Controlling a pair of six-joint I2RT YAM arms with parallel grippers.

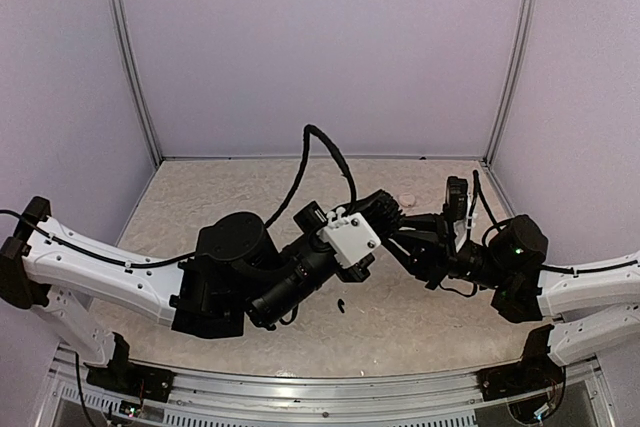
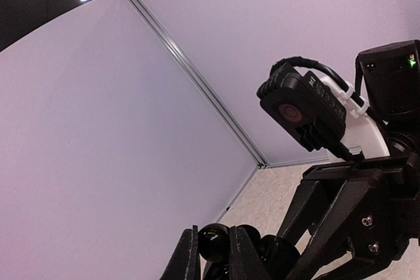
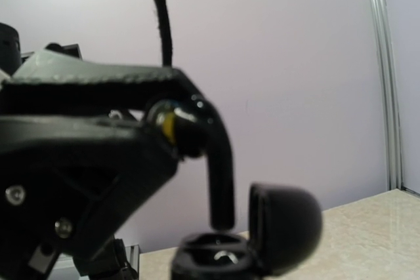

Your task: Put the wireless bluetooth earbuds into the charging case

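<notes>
A glossy black earbud (image 3: 221,168) points its stem straight down, held in my left gripper, which is shut on it. Just beneath, the black charging case (image 3: 213,254) stands upright with its lid (image 3: 292,227) swung open to the right. In the right wrist view a small gap shows between the stem's lower end and the case's opening. My right gripper (image 1: 402,239) is shut on the case; its fingers (image 2: 341,218) appear in the left wrist view, partly hiding the case. From above, both grippers meet and cover the earbud and case.
A small black object (image 1: 341,306), perhaps the other earbud, lies on the tabletop below the left gripper. A faint pale round item (image 1: 406,201) sits behind the grippers. Otherwise the table (image 1: 230,187) is bare. The left arm's cable (image 1: 305,152) arches above it.
</notes>
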